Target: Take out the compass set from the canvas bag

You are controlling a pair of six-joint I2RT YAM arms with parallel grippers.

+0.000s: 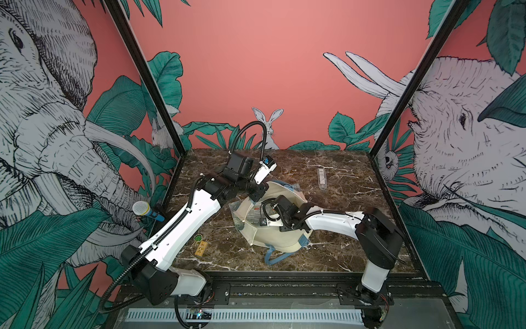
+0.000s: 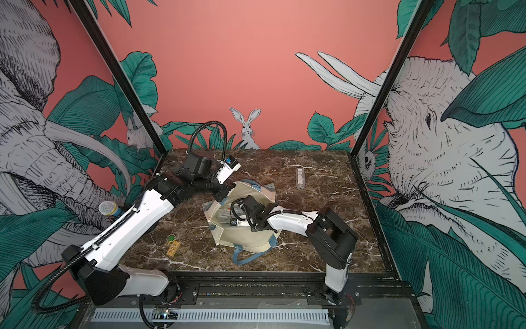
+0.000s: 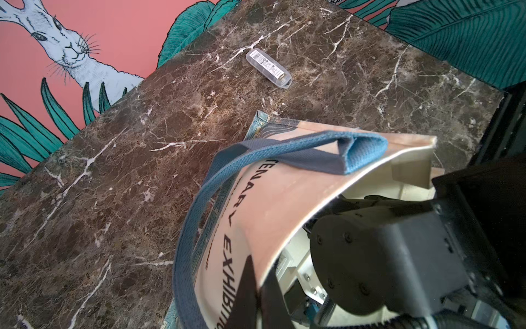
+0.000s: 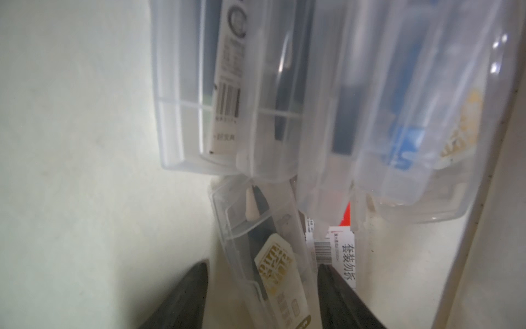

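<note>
The cream canvas bag (image 1: 276, 238) with blue straps lies open at mid table. My left gripper is shut at the bag's rim, the canvas edge meeting its fingertips. My right gripper is down inside the bag, fingers parted. In the right wrist view, several clear plastic cases (image 4: 334, 98) fill the upper half, and a slanted case (image 4: 279, 279) with a gold-printed label lies between the fingers, beside a barcoded pack (image 4: 339, 252). I cannot tell which is the compass set.
A slim clear case (image 1: 321, 177) lies at the back right of the marble table. A small yellow item (image 1: 200, 249) and a green one (image 1: 197, 238) lie at the front left. A microphone (image 1: 143, 209) is at the left. The back of the table is mostly clear.
</note>
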